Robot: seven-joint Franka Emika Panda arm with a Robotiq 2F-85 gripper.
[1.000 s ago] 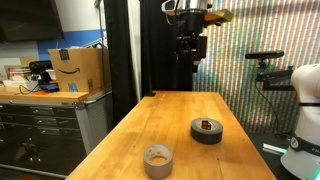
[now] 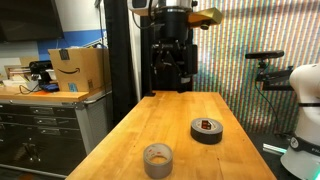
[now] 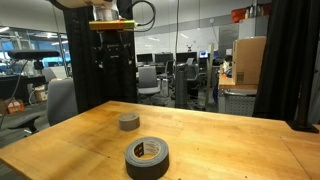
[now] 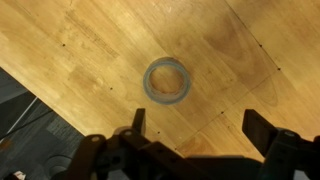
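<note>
A small grey-tan roll of tape (image 2: 158,172) lies flat near the front of the wooden table. In the wrist view that ring of tape (image 4: 166,99) shows from above, ahead of the gripper. A larger dark roll (image 2: 206,137) lies at the right, with a small red and white patch visible in it; in the second exterior view the dark roll (image 3: 147,168) is nearest the camera. My gripper is open, its black fingers wide apart with nothing but table between them. It hangs well above the table, clear of both rolls.
The wooden table (image 2: 135,125) is otherwise largely bare. To the left stands a dark drawer cabinet (image 2: 45,130) bearing a cardboard box (image 2: 80,69). A black curtain (image 2: 119,60) hangs behind the table's left side.
Over the last second the arm has come lower and slightly left in the first exterior view, looking larger there. Both rolls have stayed in place.
</note>
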